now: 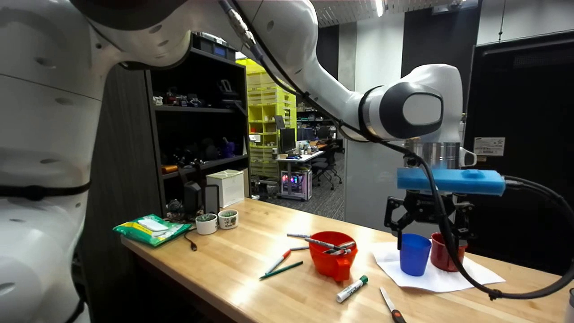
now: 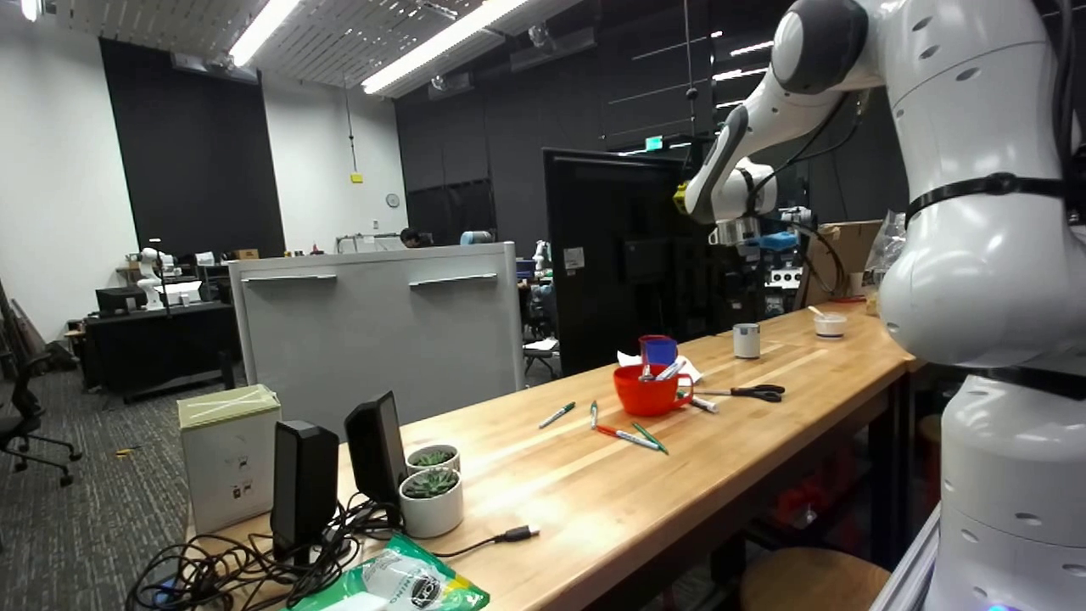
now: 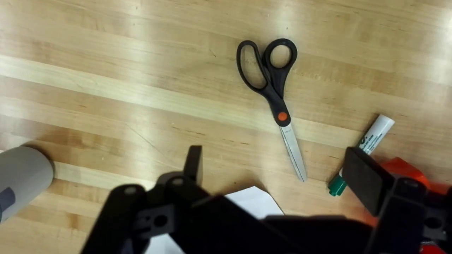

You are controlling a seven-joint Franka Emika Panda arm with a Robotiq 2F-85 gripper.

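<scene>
My gripper (image 1: 428,239) stands open, pointing down, with nothing between its fingers. In exterior view 1 it appears in front of a blue cup (image 1: 415,255) and a dark red mug (image 1: 444,257), which stand on white paper (image 1: 388,258). A bright red mug (image 1: 329,261) with pens in it is farther left. Scissors (image 3: 279,93) and a green-capped marker (image 3: 373,137) lie on the table. The wrist view shows part of the paper (image 3: 254,201), but the blue cup and dark red mug are not visible there.
Loose pens (image 2: 633,436) lie around the bright red mug. A grey can (image 2: 746,341) and a white tub (image 2: 830,325) stand farther along the table. Speakers (image 2: 305,479), potted succulents (image 2: 432,506) and a green bag (image 2: 392,582) occupy the other end. Bare wood lies between.
</scene>
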